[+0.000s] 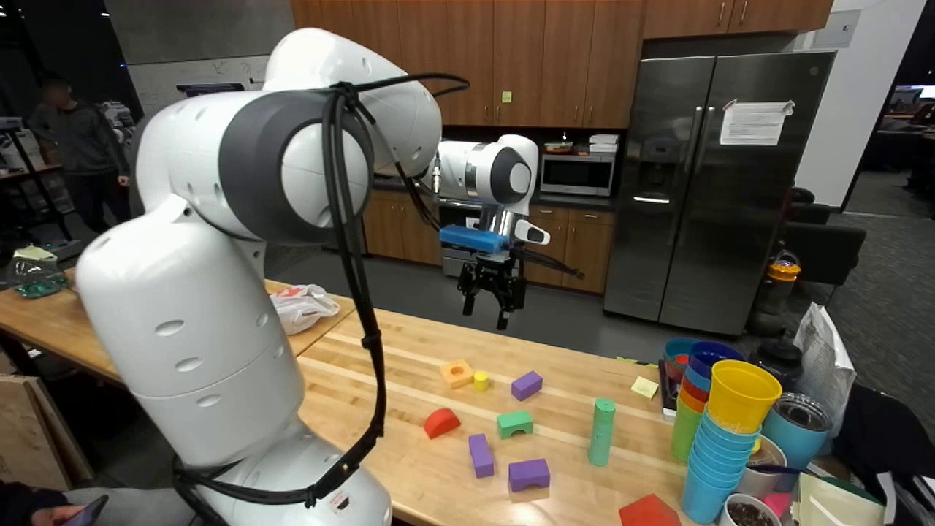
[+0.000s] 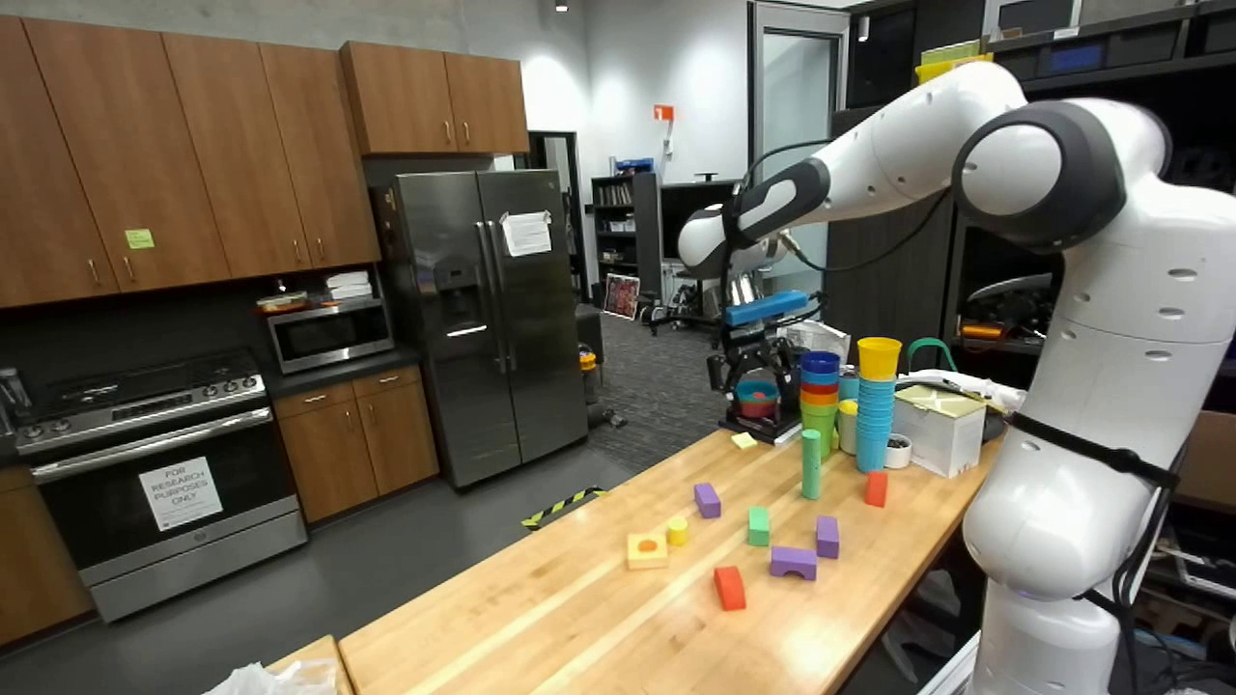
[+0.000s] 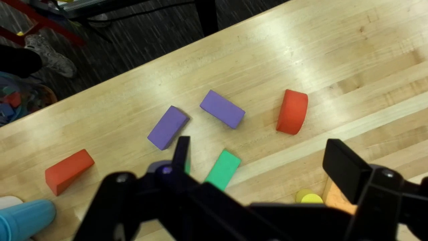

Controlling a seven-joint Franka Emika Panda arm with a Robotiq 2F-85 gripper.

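High above the wooden table, my gripper hangs open, with nothing between its fingers. Below it lie scattered blocks. A red half-round block, two purple blocks and a green arch block show in the wrist view. A third purple block lies beyond the green arch in exterior view 1. Close together sit a small yellow cylinder and a yellow-orange block with a hole. A green cylinder stands upright, and a red wedge rests near the stacked cups.
Stacked blue cups with a yellow cup on top crowd the right end of the table, among other cups and containers. A plastic bag lies on the adjoining table. Bare tabletop stretches left of the blocks in exterior view 1.
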